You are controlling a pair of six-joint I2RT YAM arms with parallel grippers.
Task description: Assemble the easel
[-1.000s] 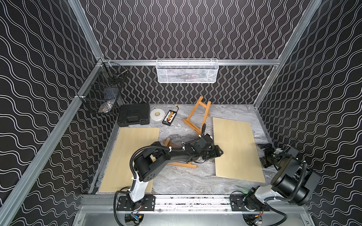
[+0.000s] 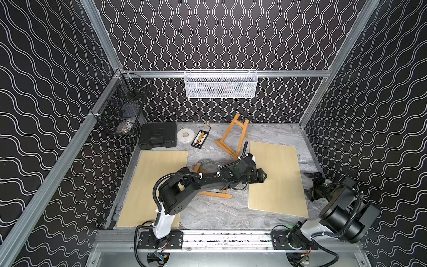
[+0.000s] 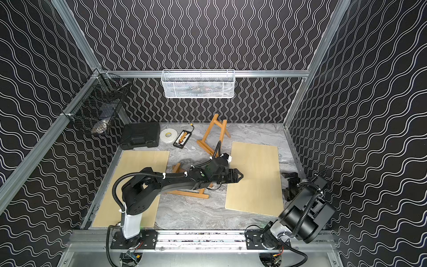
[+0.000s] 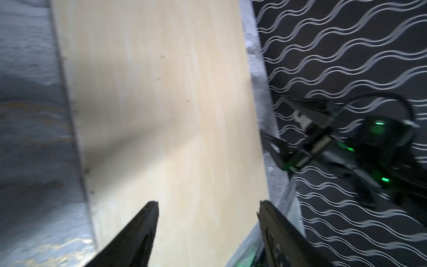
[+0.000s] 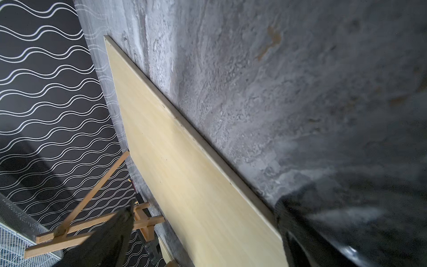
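Observation:
My left gripper is open over the left edge of the right-hand pale board, empty between its fingers in the left wrist view. My right gripper is open low beside that board's right edge; the right wrist view shows the board's edge between and beyond its fingers. A wooden easel frame lies behind the left gripper; another wooden piece lies partly hidden under the left arm. A second pale board lies on the left.
A black case, white tape roll and small black board with yellow connectors lie at the back left. A white wire basket hangs on the back wall. Grey table shows at the front middle.
Since a second ago the right-hand board has shifted slightly left. My left gripper moved right a little. My right gripper has barely moved.

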